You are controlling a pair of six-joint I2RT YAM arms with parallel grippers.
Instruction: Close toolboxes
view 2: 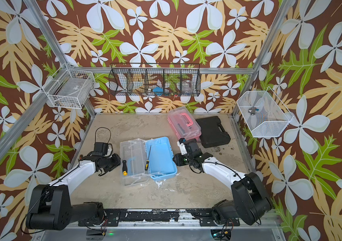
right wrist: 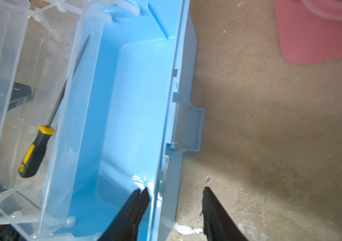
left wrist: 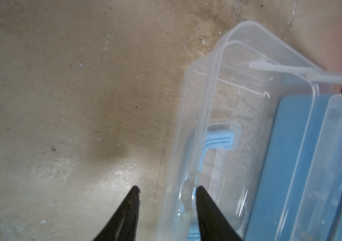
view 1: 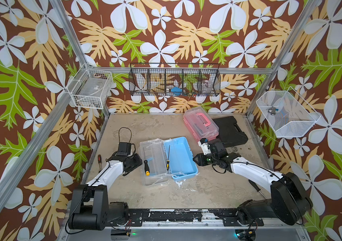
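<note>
The blue toolbox (view 1: 183,162) lies opened out in mid-table, its clear lid (view 1: 153,148) folded flat to the left. A yellow-and-black screwdriver (right wrist: 38,149) rests inside by the hinge side; another dark-handled one (view 1: 146,166) shows within the lid. My left gripper stands part open at the lid's outer wall, the wall running up between the fingers in view, contact unclear. At the toolbox's right side, my right gripper is part open too, its left fingertip over the blue rim and the right one outside. Behind sits a shut pink toolbox (view 1: 200,123) with a clear lid.
A black case (view 1: 229,131) lies at the back right beside the pink toolbox. One loose screwdriver (view 1: 256,188) is near the right arm, a red-handled tool (view 1: 99,159) at the left edge. Front-middle table is bare. Wire baskets (view 1: 174,82) hang above the back.
</note>
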